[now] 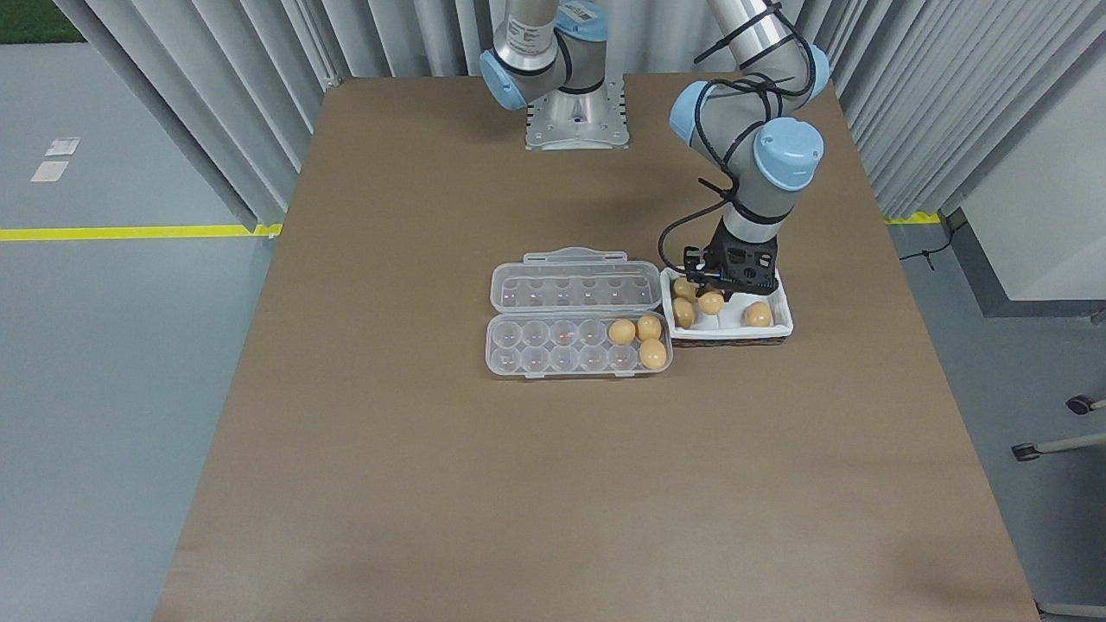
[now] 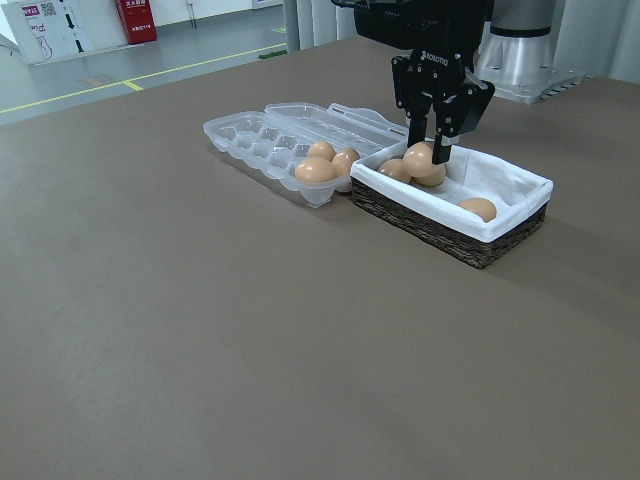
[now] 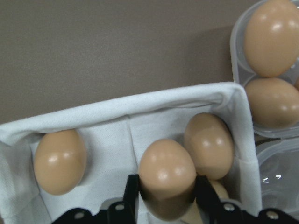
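My gripper is shut on a brown egg [image 3: 166, 170], which it holds above the white-lined wicker basket [image 2: 430, 220]. Other eggs lie in the basket, one at the left [image 3: 60, 161] and one at the right [image 3: 209, 144] in the wrist view, another partly hidden under the held egg. Beside the basket lies an open clear egg carton [image 1: 549, 352], with several eggs [image 1: 651, 352] grouped at the end next to the basket and empty cups in the rest.
The brown table [image 1: 435, 466] is clear in front and to the left. The base of my own arm [image 1: 529, 47] stands at the back edge, apart from the containers.
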